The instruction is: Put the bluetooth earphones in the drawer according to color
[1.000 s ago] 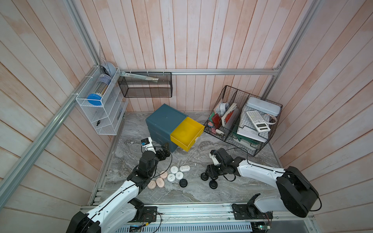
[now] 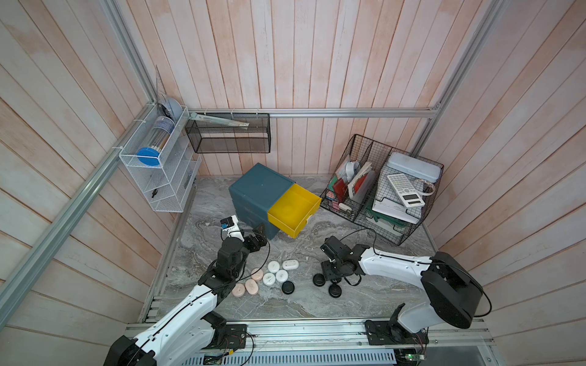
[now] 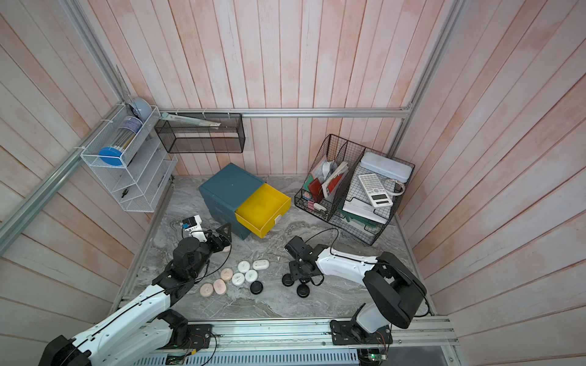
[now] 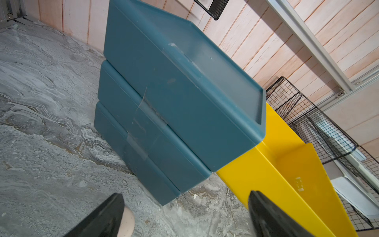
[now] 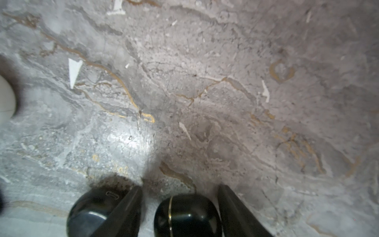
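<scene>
The teal drawer unit [image 2: 250, 195] has a yellow drawer [image 2: 293, 207] pulled out, seen empty. White, pink and black earphone cases lie on the marble in front: white [image 2: 290, 264], pink [image 2: 238, 289], black [image 2: 335, 291]. In the left wrist view my left gripper is open beside the unit, with a pink case [image 4: 126, 223] behind a finger. In the right wrist view my right gripper is low over a black case [image 5: 187, 213], its fingers either side of it; a second black case [image 5: 90, 213] is beside them. Whether they touch it is unclear.
Black wire baskets [image 2: 381, 189] with stationery stand at the back right. A white wire rack [image 2: 158, 183] hangs at the left, a black wire basket [image 2: 229, 146] on the back rail. Some bare marble is free at the left.
My right arm has shifted left in the top left view, bringing the gripper over the black cases. The left arm and the drawer look unchanged.
</scene>
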